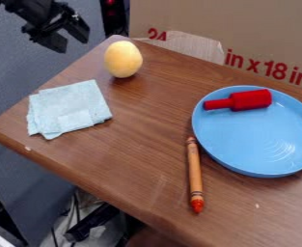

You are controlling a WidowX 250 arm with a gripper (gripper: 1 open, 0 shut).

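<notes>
My black gripper (68, 37) hangs at the top left, beyond the table's edge, above the grey floor; its two fingers look parted, with nothing visible between them. On the wooden table (127, 164) lie a folded pale blue cloth (67, 108) at the left, a yellow egg-shaped object (123, 59) at the back, an orange crayon (195, 174) upright along the view, and a blue plate (254, 142) at the right with a red bottle-like object (249, 99) on it.
A cardboard box (231, 34) stands behind the table. The middle of the table and its front left are clear.
</notes>
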